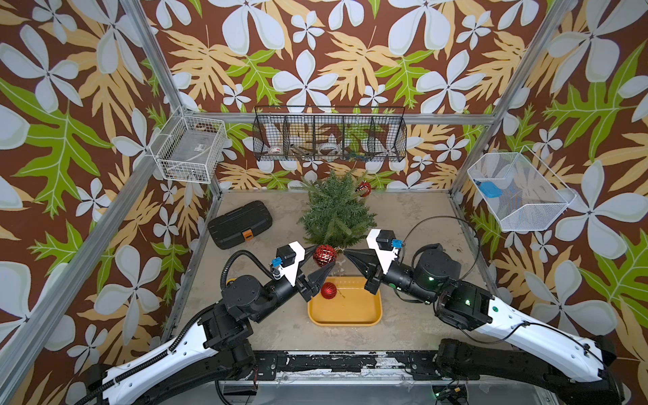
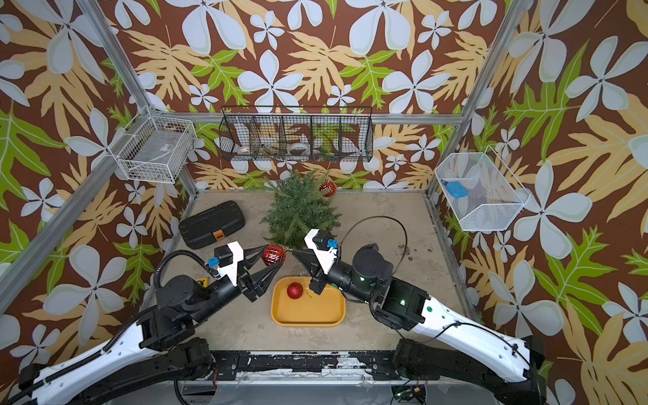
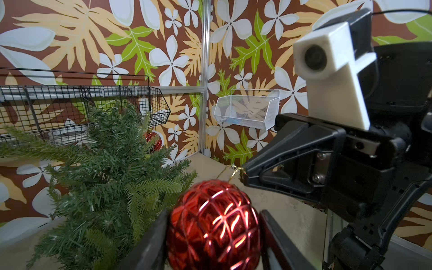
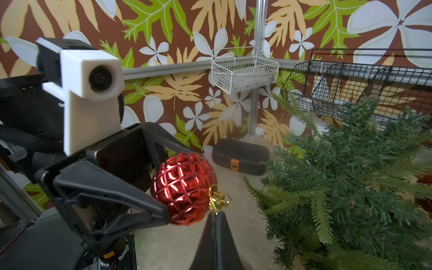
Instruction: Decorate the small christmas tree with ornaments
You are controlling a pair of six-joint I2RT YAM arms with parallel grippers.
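Note:
A shiny red ornament (image 3: 213, 227) with a quilted pattern is held between the fingers of my left gripper (image 1: 325, 258), which is shut on it. Its gold cap and hanger (image 4: 217, 200) point toward my right gripper. That gripper is shut, its tips right at the gold hanger; whether any thread is pinched between them, I cannot tell. Just behind both grippers stands the small green tree (image 1: 337, 212). Another red ornament (image 1: 363, 188) is at the tree's back right. A smaller red ball (image 1: 328, 290) lies in the yellow tray (image 1: 344, 320).
A black case (image 1: 239, 224) lies left of the tree. On the back wall hangs a black wire basket (image 1: 329, 138); white baskets hang at the left (image 1: 192, 148) and right (image 1: 523, 192). Table surface right of the tree (image 1: 418, 216) is clear.

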